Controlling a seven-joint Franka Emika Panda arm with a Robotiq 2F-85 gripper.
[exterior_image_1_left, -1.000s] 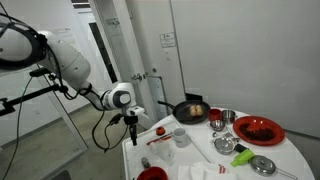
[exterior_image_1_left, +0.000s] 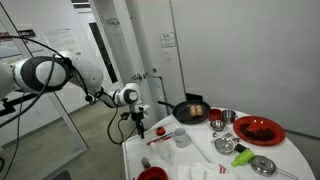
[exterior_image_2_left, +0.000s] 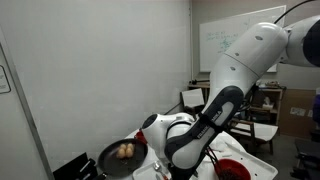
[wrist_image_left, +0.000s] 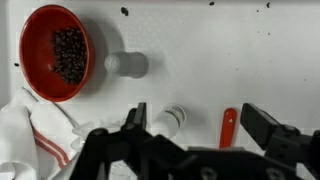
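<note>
My gripper is open above the white table, its dark fingers spread at the bottom of the wrist view with nothing held. Below and between them lie a small white cylindrical item (wrist_image_left: 168, 121) and a slim orange-red item (wrist_image_left: 228, 127). Farther up stands a grey cylinder (wrist_image_left: 130, 64), beside a red bowl (wrist_image_left: 52, 75) of dark beans. In exterior view 1 the gripper (exterior_image_1_left: 137, 124) hangs over the table's left edge; the red bowl (exterior_image_1_left: 152, 174) is at the front.
A striped white cloth (wrist_image_left: 27, 138) lies near the bowl. Farther right are a white mug (exterior_image_1_left: 180, 137), a black pan (exterior_image_1_left: 192, 110) with food, a red plate (exterior_image_1_left: 258, 130), a green item (exterior_image_1_left: 243, 157) and a steel lid (exterior_image_1_left: 263, 165).
Over the last second my arm has shifted and the gripper has moved slightly to the right in exterior view 1. Objects on the table look unmoved.
</note>
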